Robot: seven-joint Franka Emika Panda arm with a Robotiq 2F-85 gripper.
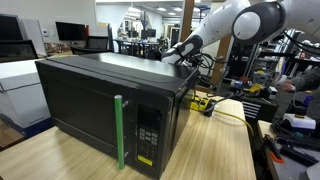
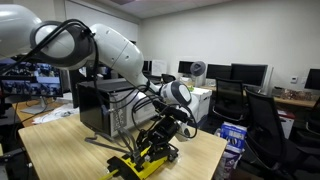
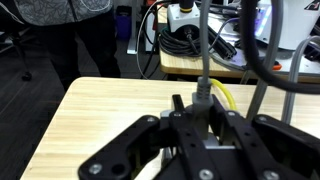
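Note:
My gripper is low in the wrist view, its fingers close together around the lower end of a grey rod-like piece (image 3: pixel 205 65). What that piece belongs to I cannot tell. A black microwave (image 1: pixel 105 105) stands on the wooden table, with a green strip (image 1: pixel 119 130) upright along its front. In the second exterior view the arm reaches down over a yellow and black object (image 2: pixel 145 162) beside the microwave (image 2: pixel 105 108). Black cables and the arm hide my fingertips there.
Bare wooden tabletop (image 3: pixel 105 125) shows left of my gripper in the wrist view. A yellow cable (image 1: pixel 236 117) runs across the table in the first exterior view. Office chairs (image 2: pixel 270 125) and monitors stand beyond the table.

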